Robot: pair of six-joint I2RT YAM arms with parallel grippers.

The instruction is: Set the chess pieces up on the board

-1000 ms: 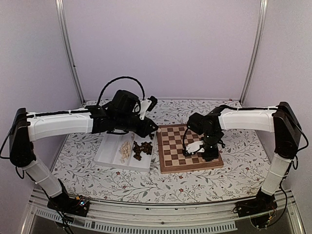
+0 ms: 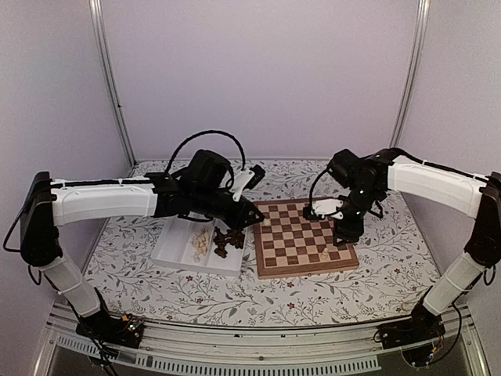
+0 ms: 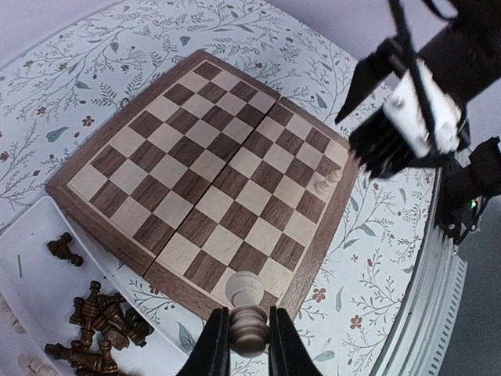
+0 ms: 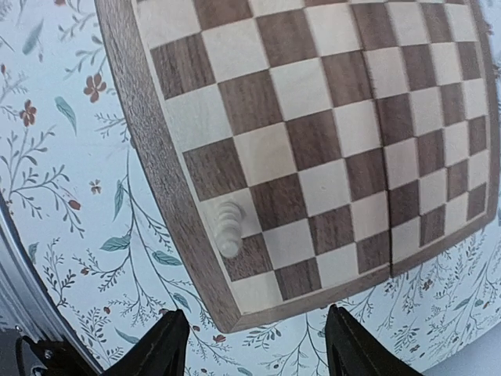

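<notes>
A single pale chess piece stands upright on a light square beside the rim of the chessboard, near one corner. My right gripper is open and empty, drawn back from that piece. In the left wrist view my left gripper is shut on another pale piece, held in the air by the board's near edge. The tray holds pale pieces in one compartment and dark pieces in another. The dark pieces lie tumbled on their sides.
The right arm reaches over the board's right part, and the left arm over the tray. Apart from the one standing piece, the board's visible squares are bare. Patterned cloth lies clear in front of the board.
My right gripper has moved up and away to the right. The left gripper has shifted slightly right, still with its piece.
</notes>
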